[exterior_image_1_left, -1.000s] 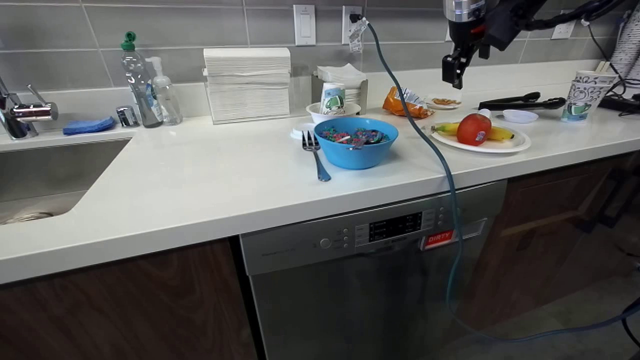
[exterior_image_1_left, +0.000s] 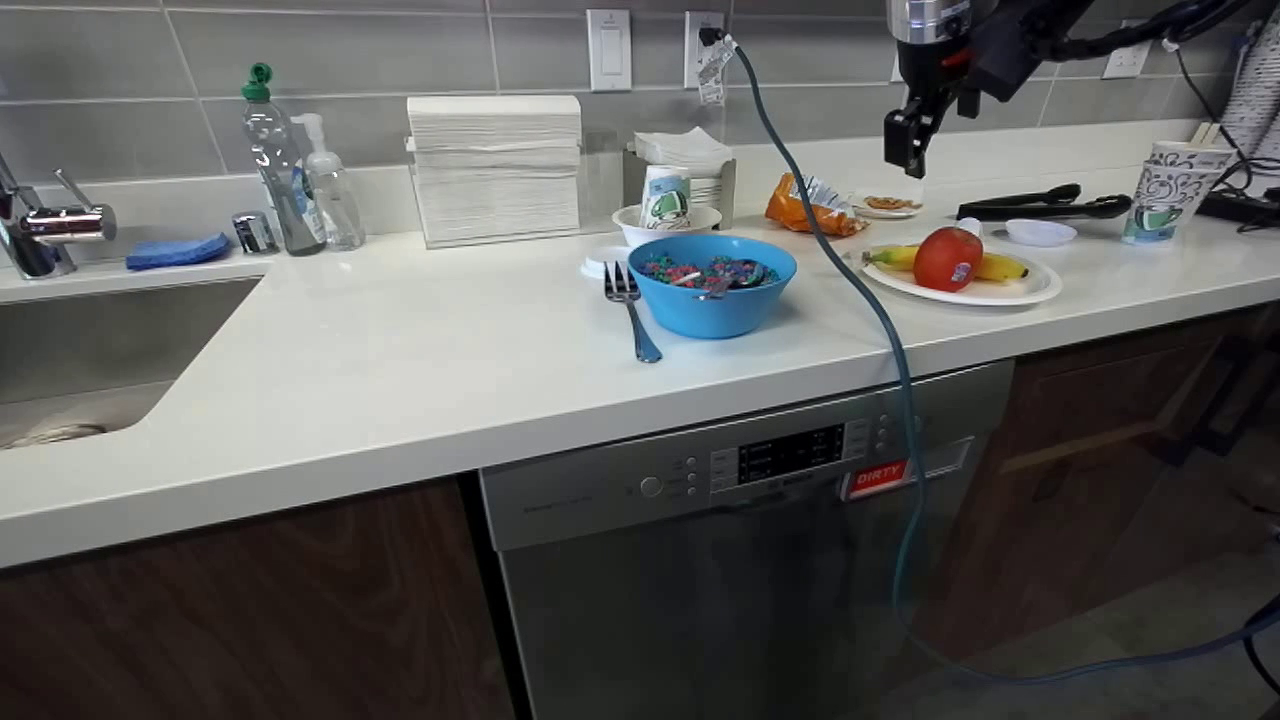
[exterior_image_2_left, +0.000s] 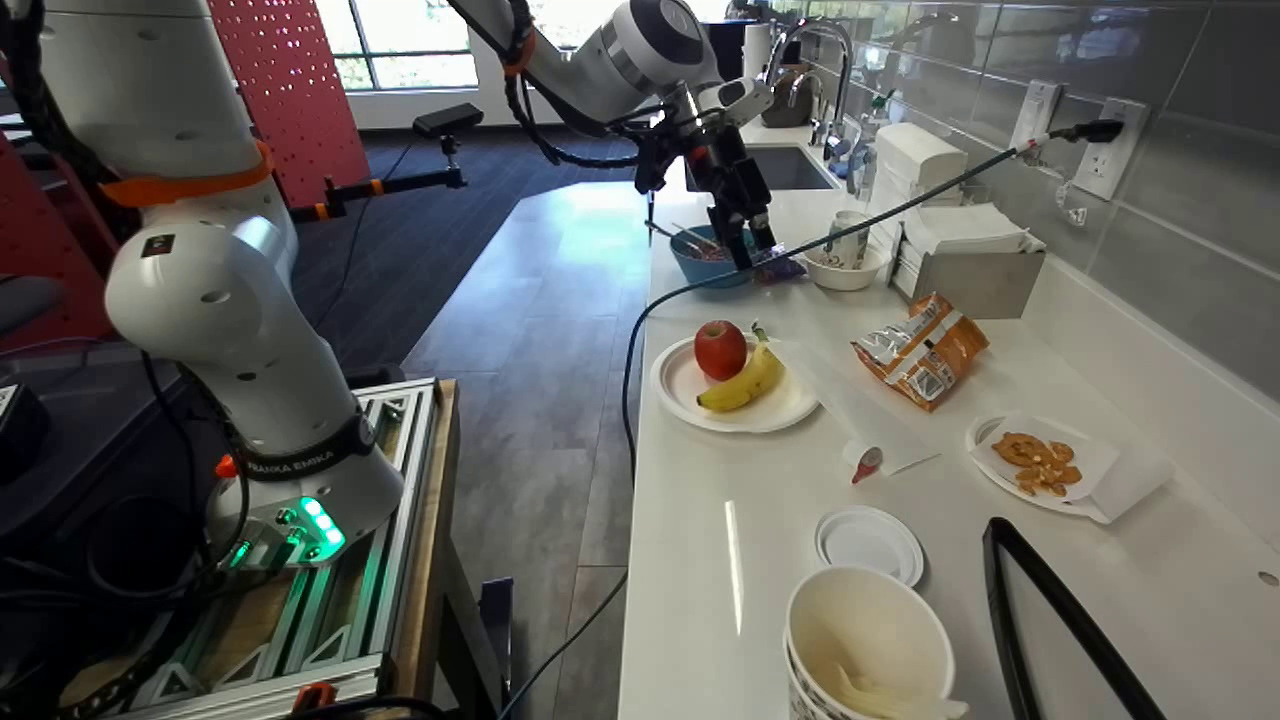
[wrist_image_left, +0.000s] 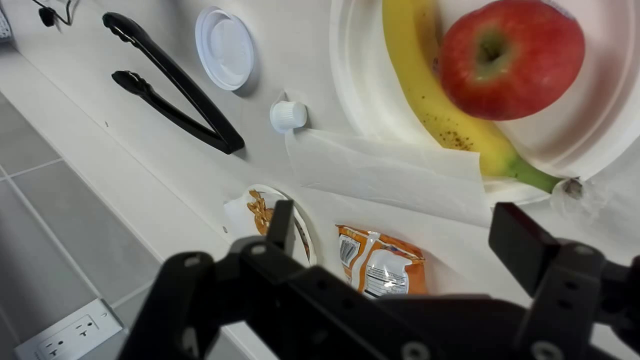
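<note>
My gripper hangs above the counter with its fingers spread wide and nothing between them. Below it in the wrist view lie an orange snack bag (wrist_image_left: 384, 264) and a strip of white paper (wrist_image_left: 390, 171). A red apple (wrist_image_left: 510, 60) rests against a yellow banana (wrist_image_left: 414, 78) on a white plate (wrist_image_left: 354, 78), up and to the right. In exterior view 1 the gripper (exterior_image_1_left: 908, 144) is high over the back of the counter, apart from everything. A blue bowl (exterior_image_1_left: 708, 312) of wrapped candies stands left of the plate, with a fork (exterior_image_1_left: 636, 318) alongside.
A blue cable (exterior_image_1_left: 882, 312) runs from the wall outlet across the counter and over its front edge. Black tongs (wrist_image_left: 180, 90), a white lid (wrist_image_left: 225, 48) and a paper cup (exterior_image_2_left: 870, 624) occupy the far end. Between sink (exterior_image_1_left: 108, 348) and bowl the counter is clear.
</note>
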